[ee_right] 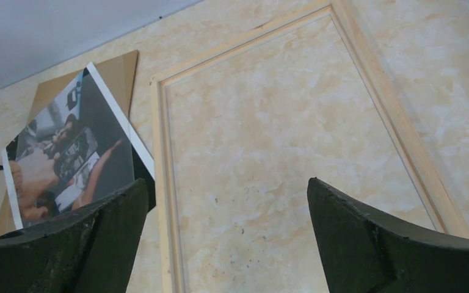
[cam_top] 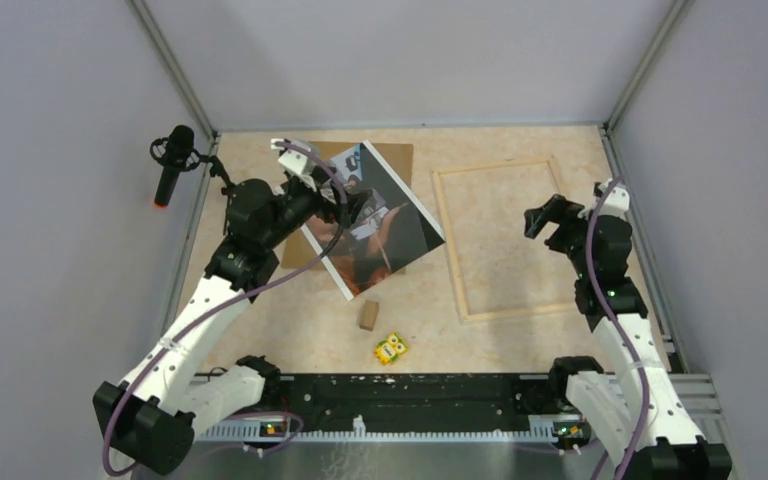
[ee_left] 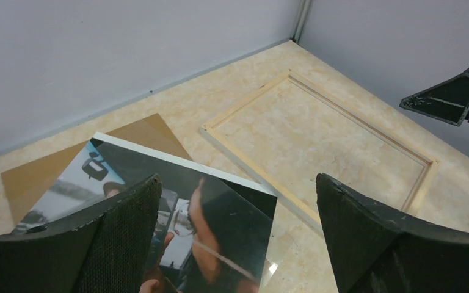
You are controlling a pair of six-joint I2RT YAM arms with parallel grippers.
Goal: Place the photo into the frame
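The photo (cam_top: 395, 225) lies skewed on the table, partly over a brown board (cam_top: 392, 160). To its right, flat on the table, is the empty wooden frame (cam_top: 450, 240), with bare tabletop showing inside it. My left gripper (cam_top: 352, 205) hangs above the photo; its fingers (ee_left: 107, 244) are wide open with nothing between them. Over at the frame's right side, my right gripper (cam_top: 540, 230) is raised and open, also empty. From the right wrist view, the photo (ee_right: 73, 152) sits left of the frame (ee_right: 163, 183), its corner touching the frame's left edge.
A small brown block (cam_top: 369, 315) and a yellow-green item (cam_top: 391, 348) rest near the table's front edge, below the photo. Walls close off the back and both sides. Between the yellow-green item and the frame, the tabletop is clear.
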